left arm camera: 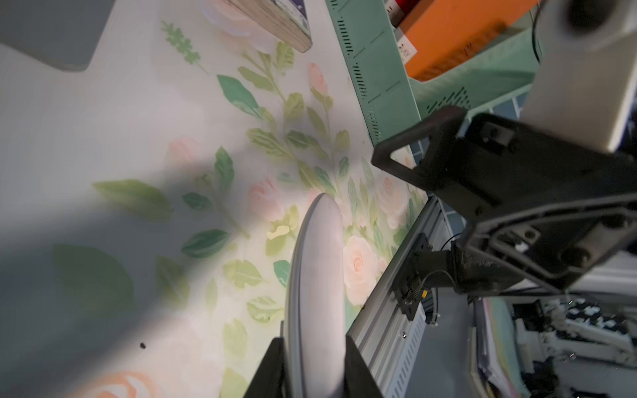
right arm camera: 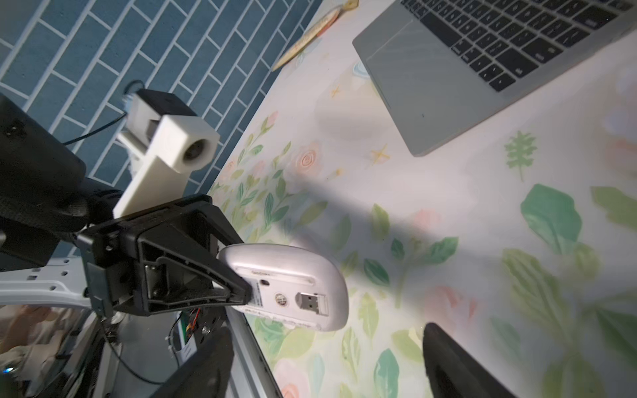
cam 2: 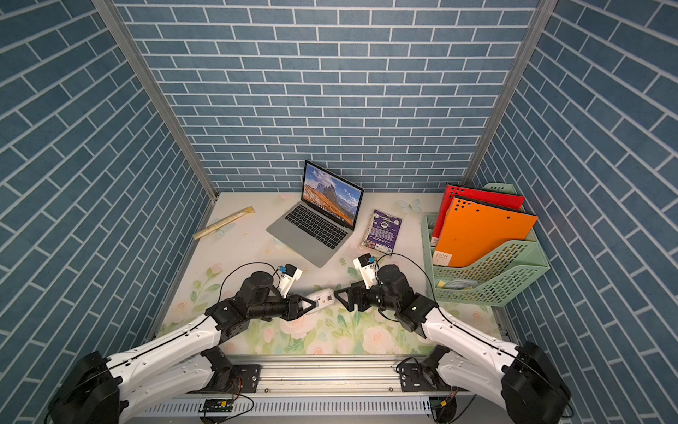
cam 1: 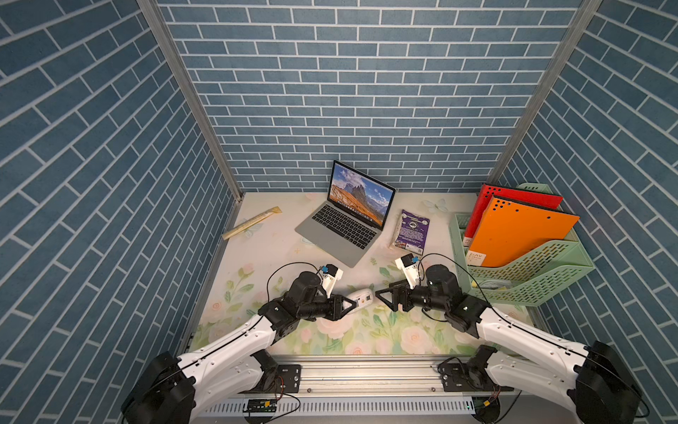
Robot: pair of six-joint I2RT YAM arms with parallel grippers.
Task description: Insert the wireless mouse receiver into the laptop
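Observation:
A white mouse (right arm camera: 285, 292) is held on its side by my left gripper (cam 1: 344, 305), shut on one end, above the lower middle of the table. In the right wrist view its underside faces that camera, showing the small receiver (right arm camera: 308, 301) seated in a recess. My right gripper (cam 2: 346, 296) stands open just right of the mouse, apart from it, its fingertips blurred low in its wrist view. The silver laptop (cam 1: 337, 240) sits open at the back middle, its screen lit; its ports are too small to make out.
A purple packet (cam 1: 411, 233) lies right of the laptop. The green rack (cam 1: 543, 275) with red and orange folders fills the right side. A long tan item (cam 1: 251, 222) lies at the back left. The patterned table (cam 1: 233, 296) is clear at the front left.

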